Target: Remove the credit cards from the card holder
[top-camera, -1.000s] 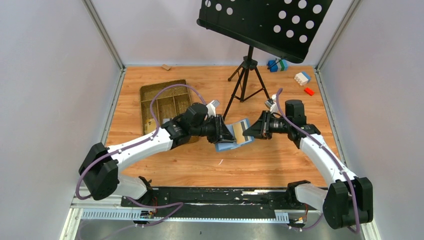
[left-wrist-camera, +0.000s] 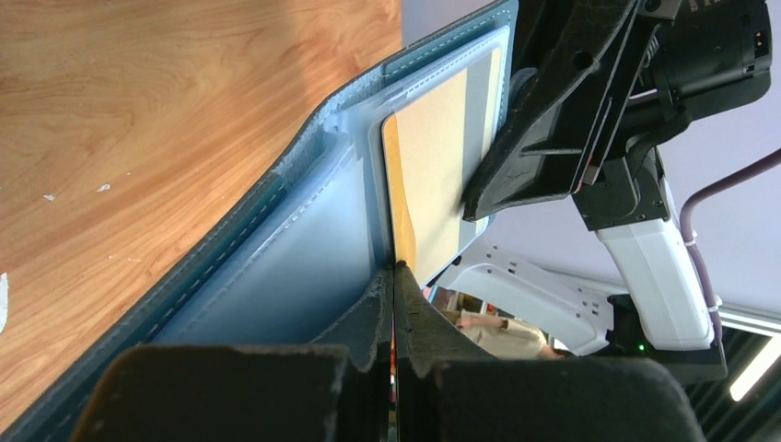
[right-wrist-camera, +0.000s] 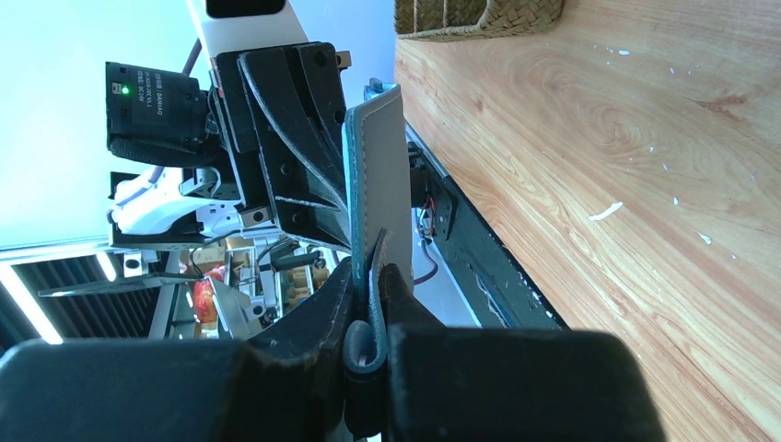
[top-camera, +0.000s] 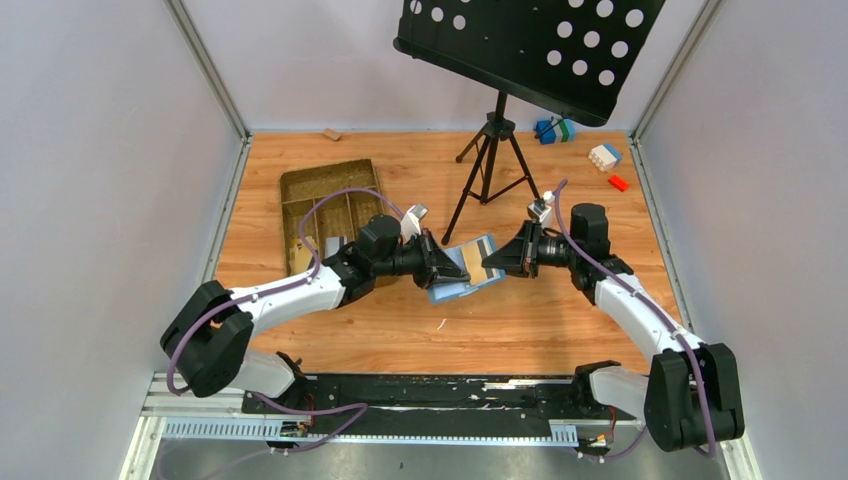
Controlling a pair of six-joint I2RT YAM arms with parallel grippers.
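Note:
The blue card holder [top-camera: 447, 293] is open in mid-table, with a cream card [top-camera: 476, 261] in its clear sleeve. My right gripper [top-camera: 490, 266] is shut on the holder's right end; in the right wrist view the folded holder [right-wrist-camera: 382, 175] rises from between its fingers. From the left, my left gripper [top-camera: 464, 279] reaches over the holder. The left wrist view has its shut fingertips [left-wrist-camera: 383, 293] at the lower corner of the card's orange-yellow edge [left-wrist-camera: 398, 184]. Nothing clearly shows between them. The rest of the card stays inside the sleeve [left-wrist-camera: 322, 230].
Behind the left arm stands a woven divided basket [top-camera: 330, 180] with a few items in it. A black music stand [top-camera: 497, 125] rises at the back centre. Toy blocks [top-camera: 603, 157] lie at the back right. The front table strip is clear.
My left gripper has shifted slightly over the holder, and its arm has turned a little. The holder and right gripper have moved only slightly; the card looks to be in the same place in the sleeve.

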